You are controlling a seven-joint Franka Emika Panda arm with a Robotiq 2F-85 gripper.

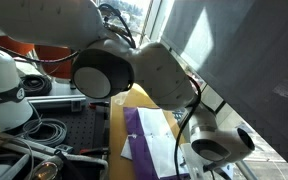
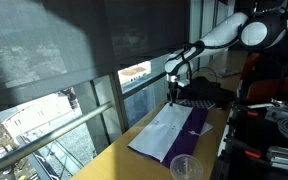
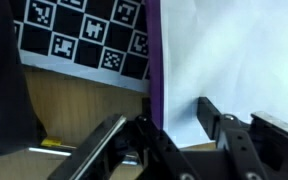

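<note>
A white cloth (image 2: 164, 128) with a purple band (image 2: 196, 122) along its side lies spread on the table. In exterior view 1 its white part (image 1: 160, 132) and purple part (image 1: 138, 130) show left of the arm. My gripper is over the cloth's edge, its fingers parted on either side of a narrow purple border (image 3: 156, 75). One fingertip (image 3: 201, 104) overlaps the white fabric; the other stands over bare table. Whether the fingers touch the cloth, I cannot tell. In exterior view 2 the gripper (image 2: 173, 100) is at the cloth's far end.
A black-and-white marker board (image 3: 89, 35) lies close beside the cloth edge. A clear bowl (image 2: 187, 167) stands at the table's near end. A dark cloth or cover (image 3: 6, 110) fills the wrist view's left side. Bare wooden table (image 2: 119, 155) lies left of the cloth.
</note>
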